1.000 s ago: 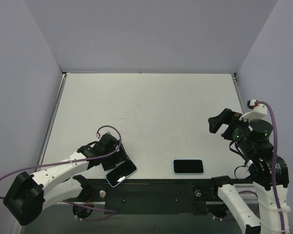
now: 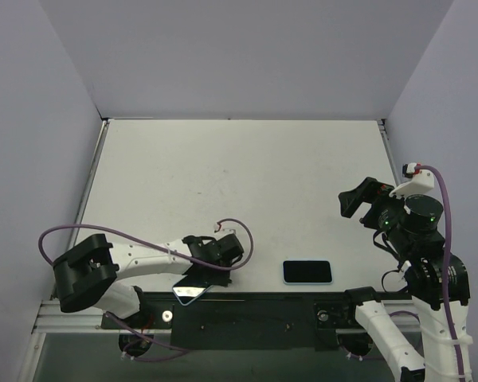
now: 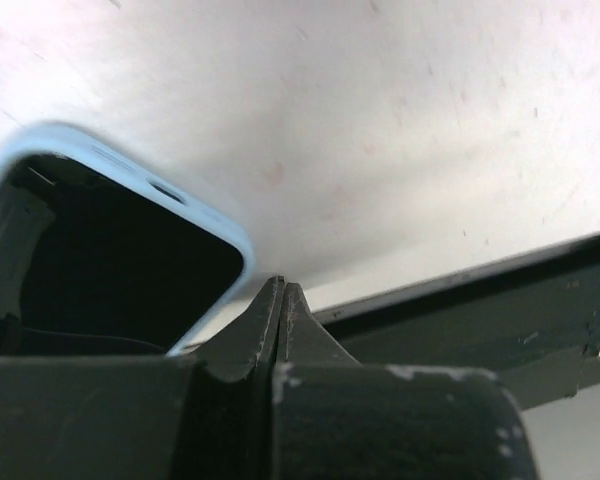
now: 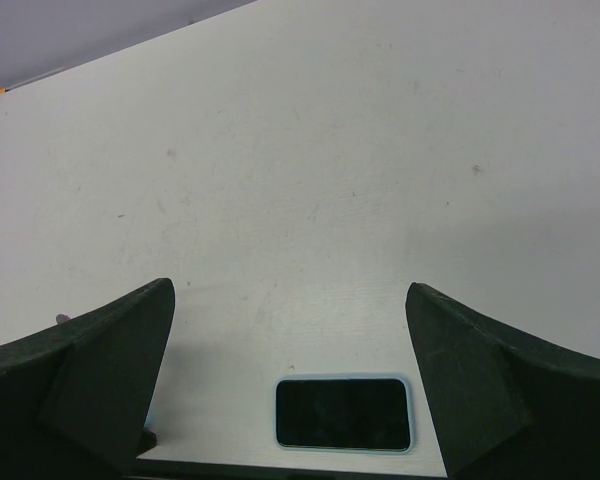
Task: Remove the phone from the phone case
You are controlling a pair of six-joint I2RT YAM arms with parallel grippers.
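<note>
My left gripper (image 2: 223, 278) is shut, pointing down at the end of a light-blue cased phone (image 2: 189, 295) near the front edge. In the left wrist view its fingertips (image 3: 278, 300) sit beside the case's rounded corner (image 3: 230, 232), nothing visible between them. A second phone in a pale-blue case (image 2: 307, 271) lies flat to the right, also in the right wrist view (image 4: 342, 413). My right gripper (image 2: 357, 199) is raised at the right, open and empty.
The white table (image 2: 231, 175) is clear across its back and middle. A dark front edge (image 2: 239, 318) runs just below both phones; grey walls enclose the sides and back.
My left arm has moved right and toward the front, now covering much of the left phone. The right arm and right-hand phone have not moved.
</note>
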